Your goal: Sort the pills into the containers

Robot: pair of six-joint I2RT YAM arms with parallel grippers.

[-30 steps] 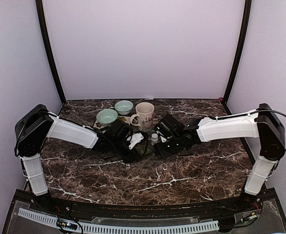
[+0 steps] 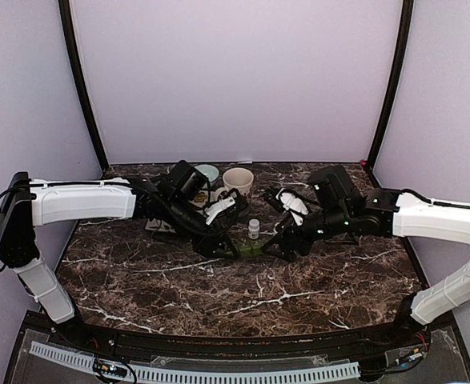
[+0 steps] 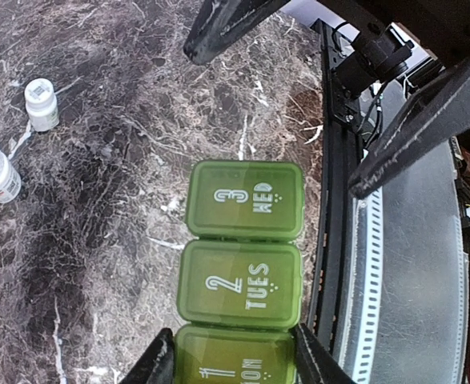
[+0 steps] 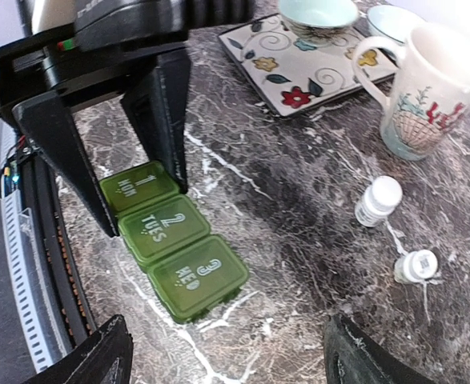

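Note:
A green pill organizer with MON, TUES and WED lids (image 3: 240, 280) is held by my left gripper, shut on its MON end. All three visible lids are closed. My right gripper stands open beside the WED end, nothing between its fingers; in the left wrist view its fingers hang above that end. Two white pill bottles (image 4: 377, 200) (image 4: 415, 265) stand on the marble counter behind the organizer.
A white mug (image 4: 427, 88) stands at the back, with a flowered tray (image 4: 251, 60) and pale green bowls (image 4: 317, 12) beside it. The front of the counter (image 2: 259, 296) is clear, down to its edge.
Both arms have risen, the right one also shifting outward, to the right. The organizer stays with my left gripper.

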